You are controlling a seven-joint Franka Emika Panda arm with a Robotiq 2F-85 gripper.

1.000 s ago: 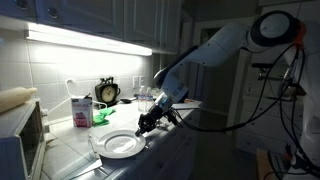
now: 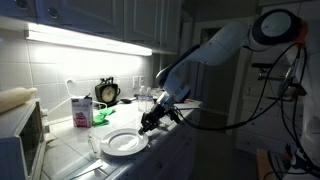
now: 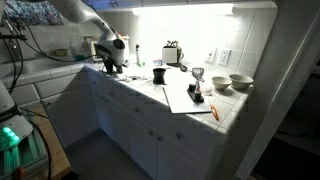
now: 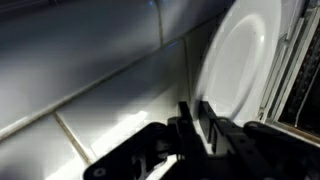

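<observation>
A white plate (image 2: 125, 143) is at the front edge of the counter in exterior view 1, its face turned partly toward the camera. My gripper (image 2: 146, 127) meets its right rim and is shut on it. The wrist view has the same plate (image 4: 245, 55) stretching up and away from the dark fingers (image 4: 211, 125), its rim running down between them. Exterior view 2 has the gripper (image 3: 119, 70) over the far part of the counter; I cannot make out the plate there.
A toaster oven (image 2: 20, 130) stands at the left, with a box (image 2: 82, 111) and a black clock (image 2: 107, 92) along the wall. In exterior view 2, bowls (image 3: 240, 81), a cutting board (image 3: 188, 101) and a black pot (image 3: 158, 75) occupy the counter.
</observation>
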